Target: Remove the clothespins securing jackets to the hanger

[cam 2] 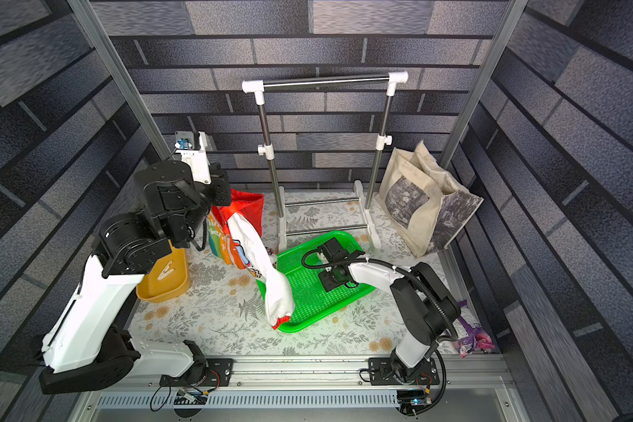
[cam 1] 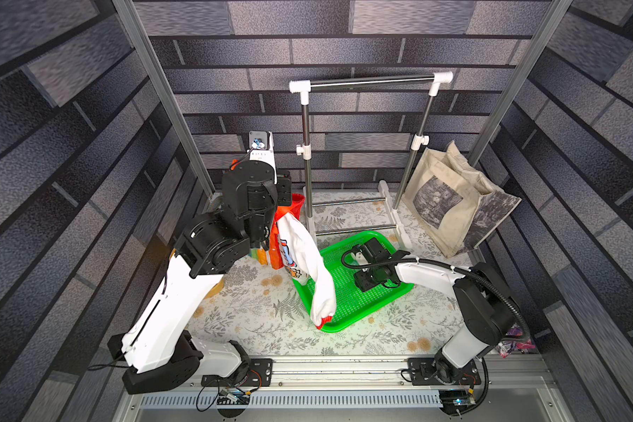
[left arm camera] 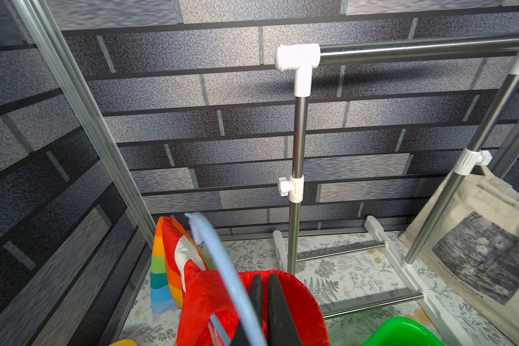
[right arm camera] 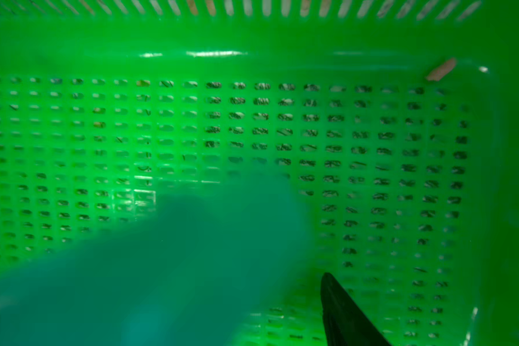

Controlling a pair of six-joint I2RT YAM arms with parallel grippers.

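My left gripper is raised on the left, shut, with the jacket [cam 1: 306, 260] hanging below it; its red collar and a light blue hanger [left arm camera: 230, 271] show in the left wrist view. The jacket's white sleeve reaches over the left rim of the green basket [cam 2: 316, 295]. My right gripper [cam 1: 365, 277] is down inside that basket, part open; in the right wrist view a dark finger and a large blurred shape show, too unclear to identify.
The rack [cam 1: 370, 81] stands bare at the back. A canvas bag [cam 1: 436, 204] leans at the right. A yellow bin [cam 2: 161, 285] with a clothespin [cam 2: 166, 270] sits at the left.
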